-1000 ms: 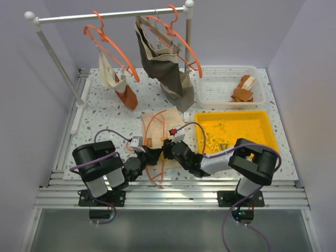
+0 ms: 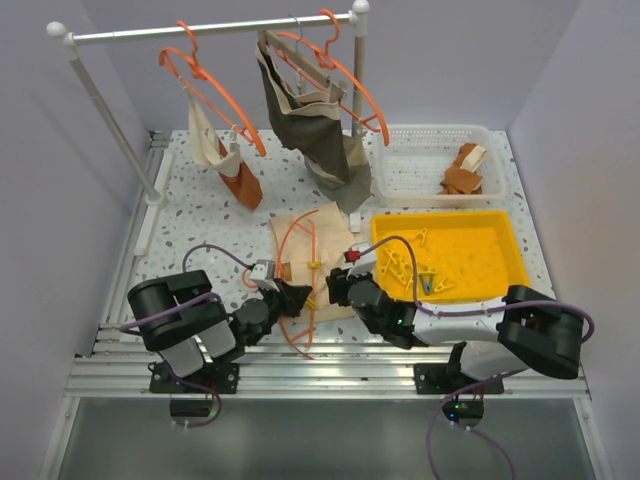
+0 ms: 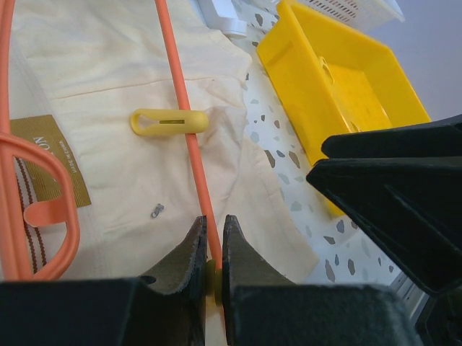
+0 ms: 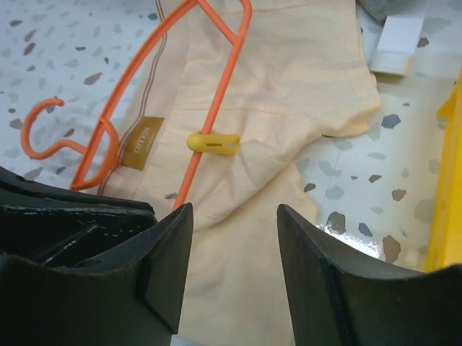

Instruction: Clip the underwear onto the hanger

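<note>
Beige underwear lies flat on the table with an orange hanger on it. A yellow clip sits on the hanger's bar; in the left wrist view a second yellow piece shows behind my left gripper, whose fingertips are close together over the bar at the lower part of the hanger. Whether it grips that piece is unclear. My right gripper is open to the right of the hanger, above the fabric, with nothing between its fingers.
A yellow bin with several clips is at the right, a white basket behind it. A rack with orange hangers and hanging garments stands at the back.
My right gripper has pulled back to the right, away from the left gripper and the hanger. The left arm looks nearly unchanged.
</note>
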